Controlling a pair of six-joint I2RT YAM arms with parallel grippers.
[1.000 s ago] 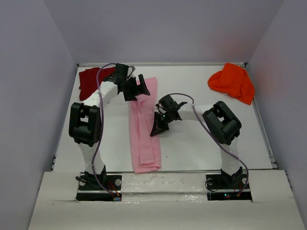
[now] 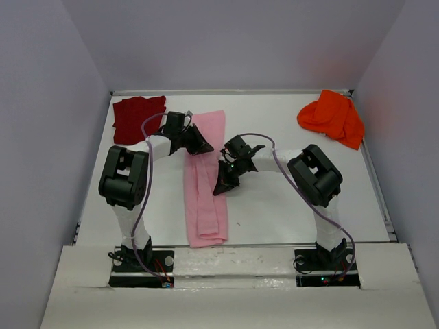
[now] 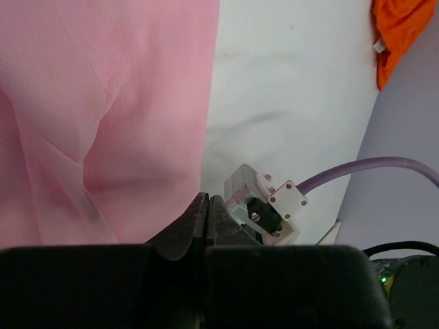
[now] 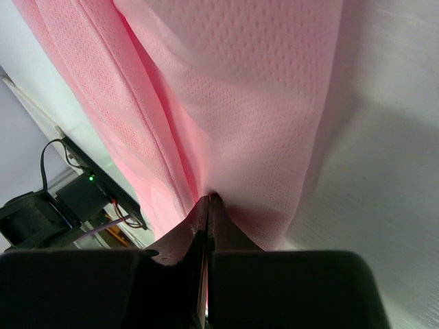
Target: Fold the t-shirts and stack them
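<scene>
A pink t-shirt (image 2: 209, 229) lies lengthwise down the middle of the table, with a long loose fold along it. My left gripper (image 2: 206, 147) hangs over its upper part; in the left wrist view its fingers (image 3: 180, 229) are close together with nothing seen between them. My right gripper (image 2: 217, 190) is low on the shirt's right side, shut, its tips against the pink cloth (image 4: 254, 157); whether cloth is pinched between them is hidden.
A dark red cloth (image 2: 134, 120) lies at the back left and an orange cloth (image 2: 329, 116) at the back right. The white table (image 2: 274, 212) is bare right of the shirt and along the left.
My left gripper has moved down over the shirt and its fingers have gone from wide apart to nearly or fully together. The right arm has barely moved.
</scene>
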